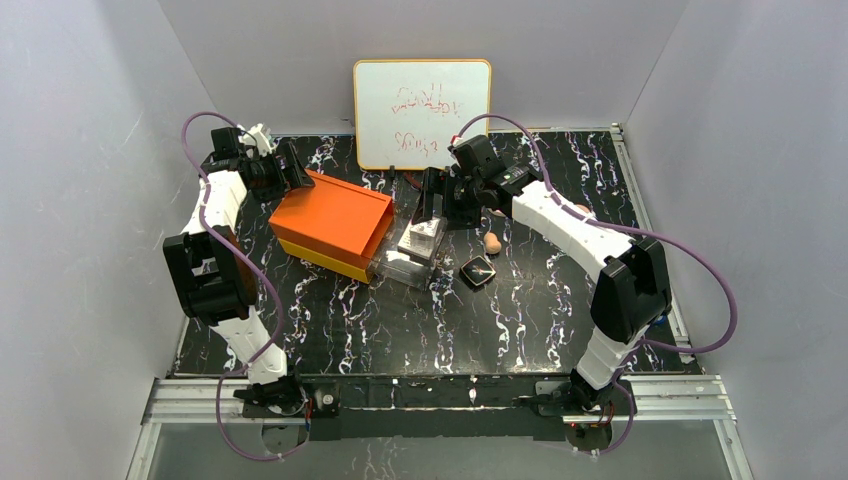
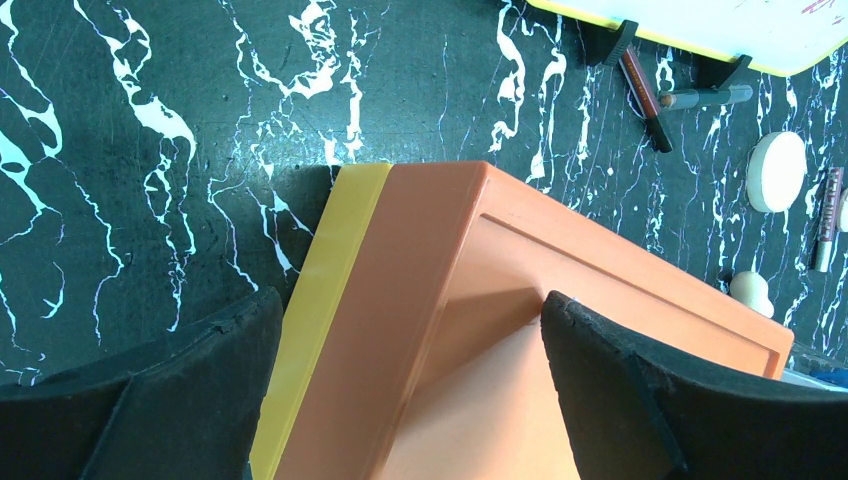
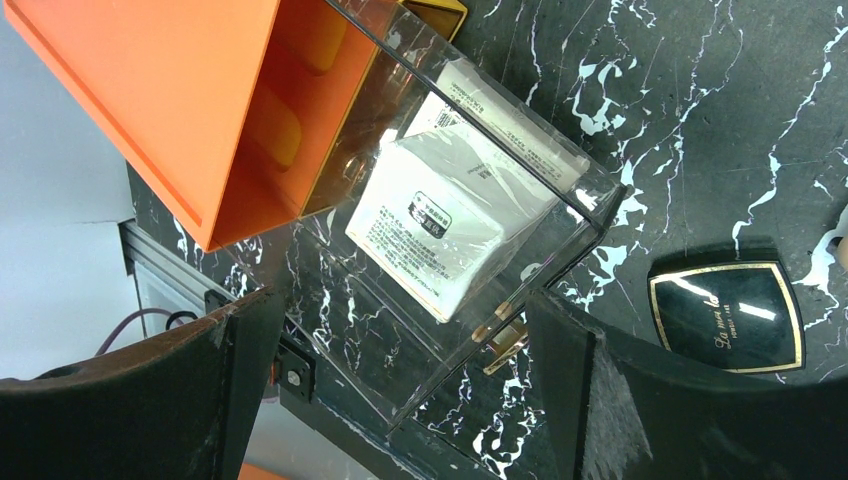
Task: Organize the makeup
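An orange box with a yellow side sits left of the table's middle, its clear drawer pulled out to the right. Two white printed boxes lie inside that drawer. Over the box's far left corner, my left gripper stands open, fingers apart and nothing held between them. Above the drawer's outer end hangs my right gripper, open and empty. A black compact with gold trim rests on the table right of the drawer, outside it. A tan egg-shaped sponge lies beyond the compact.
A whiteboard stands at the back. Near its foot lie a dark red pencil, a grey-green pencil, and a white round item. At the front right of the marble table lies a blue item, mostly hidden by my right arm.
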